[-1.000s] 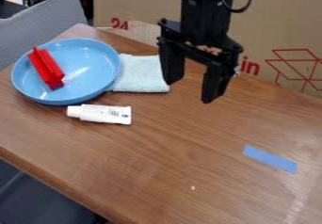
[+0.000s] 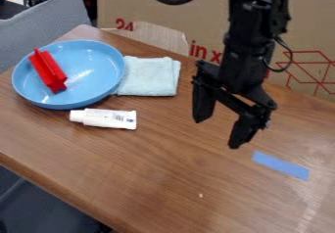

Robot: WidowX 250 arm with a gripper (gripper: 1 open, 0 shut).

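Note:
My black gripper [image 2: 222,119] is open above the right-centre of the wooden table, its two fingers apart with nothing seen between them. To its left a white tube [image 2: 102,118] lies on the wood, below a folded pale cloth [image 2: 149,76]. A blue bowl [image 2: 81,99] at the left holds a red object [image 2: 49,70]. A light blue strip [image 2: 280,164] lies at the right, below and right of the gripper.
A cardboard box [image 2: 183,17] stands behind the table [image 2: 157,183]. A grey object [image 2: 33,23] is at the upper left, beyond the table's edge. The front middle of the table is clear.
The gripper has moved down and to the right over the last second, toward the side with the blue strip. The objects on the table have not moved.

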